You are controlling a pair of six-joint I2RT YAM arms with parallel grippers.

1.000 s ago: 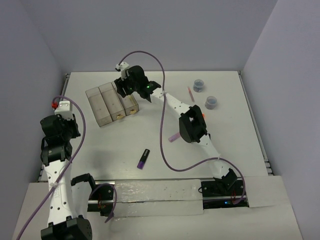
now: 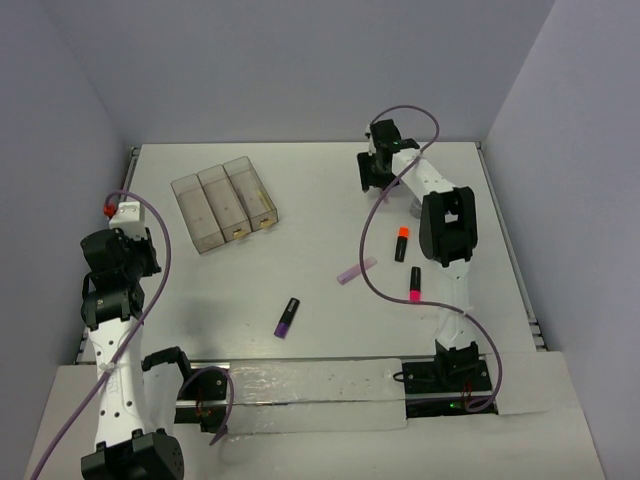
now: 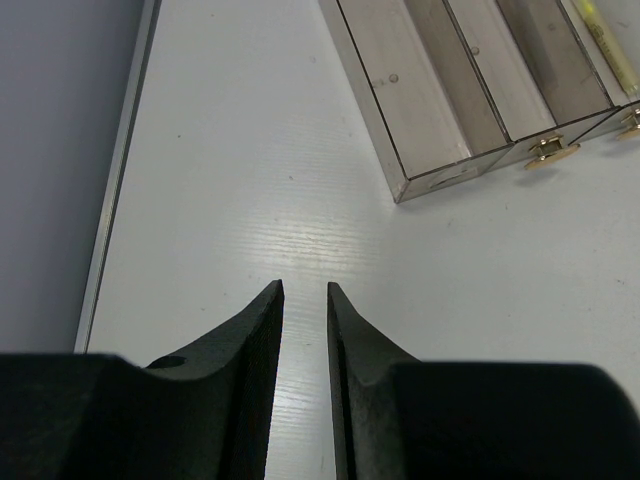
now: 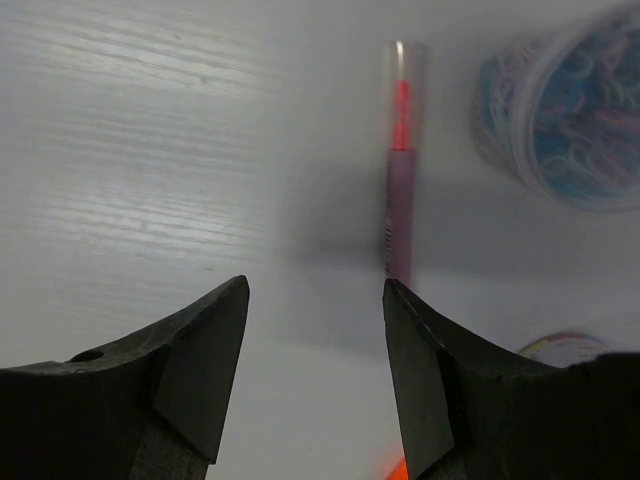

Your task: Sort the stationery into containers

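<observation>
In the right wrist view a thin red pen (image 4: 399, 205) with a clear end lies on the table, ahead of my right gripper, whose fingers stand apart with only table between them. Beside the pen is a clear round tub (image 4: 560, 120) of coloured clips. From above, the right gripper (image 2: 370, 170) is at the back right. A three-part clear box (image 2: 226, 205) stands at the back left; a yellow pen (image 3: 610, 48) lies in one compartment. My left gripper, at the table's left side, has its fingertips a little apart and nothing between them.
Orange-capped marker (image 2: 402, 244), pink-capped marker (image 2: 415, 285), purple-capped marker (image 2: 287, 318) and pink eraser-like strip (image 2: 357, 270) lie on the table. A second tub (image 2: 416, 208) is partly hidden by the right arm. The middle of the table is clear.
My right arm has swung from above the box to the back right, to the red pen and tubs. The left arm has not moved.
</observation>
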